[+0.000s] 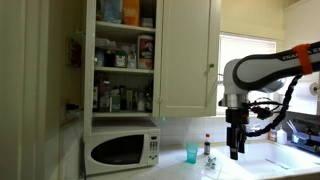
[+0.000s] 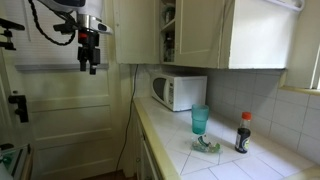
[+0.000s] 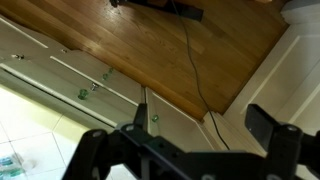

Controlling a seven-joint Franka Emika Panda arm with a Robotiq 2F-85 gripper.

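Note:
My gripper is open, its two fingers wide apart in the wrist view with the wooden floor, cabinet fronts and a corner of the tiled counter below. In exterior view 2 the gripper [image 2: 88, 66] hangs high at the left, well clear of the counter [image 2: 185, 158]. A teal cup [image 2: 200, 121] stands on the counter. Nearer the wall is a dark bottle [image 2: 243, 136] with a red cap. Between them and the counter's front edge lies a small clear-and-green item [image 2: 207, 147], too small to identify. The white microwave [image 1: 122, 148] sits under the shelves.
An upper cabinet's shelves [image 1: 125, 70] are exposed, holding several bottles and packages. A cream cabinet door [image 1: 187, 60] stands beside them. A dark cable [image 3: 191, 55] runs across the floor. Around the cup, much of the counter is bare.

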